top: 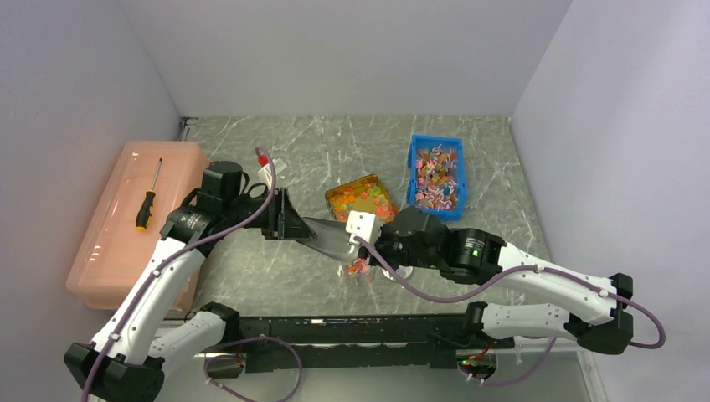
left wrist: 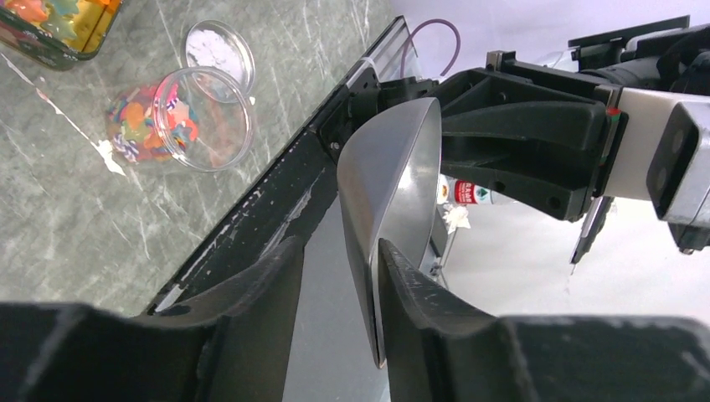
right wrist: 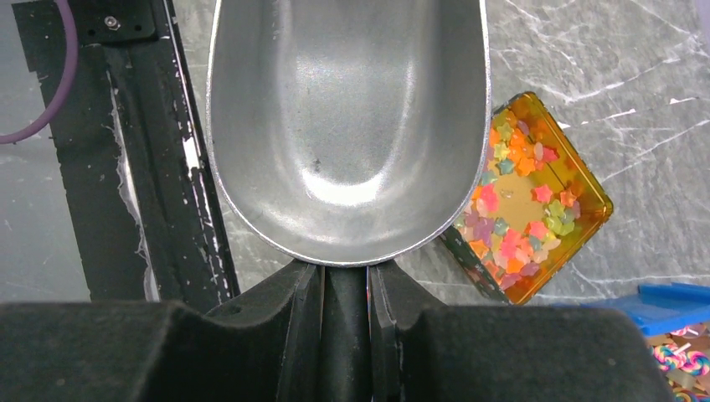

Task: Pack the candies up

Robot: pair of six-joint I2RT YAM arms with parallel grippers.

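A metal scoop [top: 331, 239] is held up between the two arms, with no candies visible in its bowl. My right gripper is shut on the scoop's handle [right wrist: 345, 335]. At the scoop's other end, my left gripper is part open; the scoop's edge [left wrist: 374, 276] lies between its fingers, close to the right-hand one. Below, a clear jar [left wrist: 219, 138] stands upright with colourful candies [left wrist: 138, 126] inside, largely hidden by the scoop from above. An amber tray [right wrist: 582, 172] holds star-shaped candies, and a blue basket [top: 460, 177] holds wrapped-looking ones.
Next to the jar's mouth is a round lid [left wrist: 219, 52]. A pink box [top: 105, 218] with a screwdriver [top: 147, 201] on it stands at the left. A red-capped item [top: 264, 160] lies behind my left arm. Open marble surface [top: 243, 276] surrounds the tray.
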